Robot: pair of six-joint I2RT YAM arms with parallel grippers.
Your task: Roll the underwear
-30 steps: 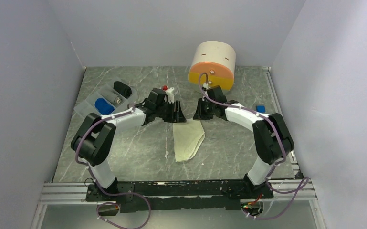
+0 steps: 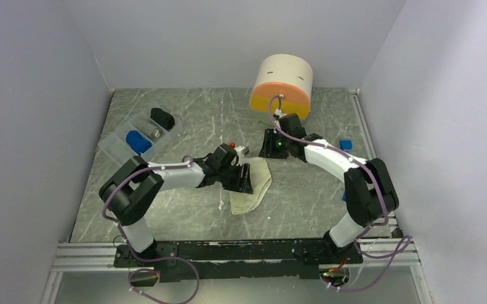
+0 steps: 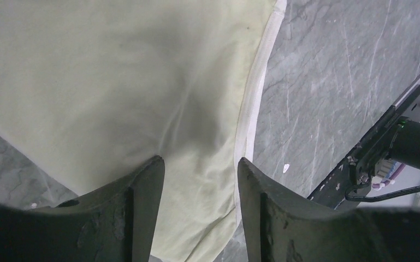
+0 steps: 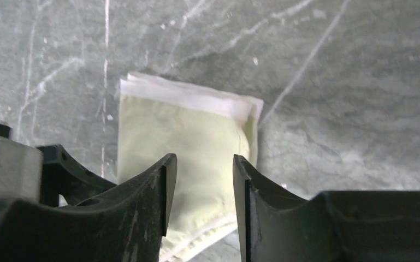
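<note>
Pale yellow underwear lies folded into a long flat shape on the table, with a white band along its far end. My left gripper hangs over the middle of the cloth. In the left wrist view its fingers are apart, with the cloth spread below and nothing held. By the far right corner of the underwear stands my right gripper, open and empty; in the right wrist view the cloth lies beyond and beneath its fingers.
Far left is a clear divided box with a blue roll, a grey roll and a black roll. A cream and orange bin stands at the back. Blue blocks lie on the right.
The left gripper has come from the far end of the cloth toward its middle. My right gripper shifted slightly right. The underwear looks much the same.
</note>
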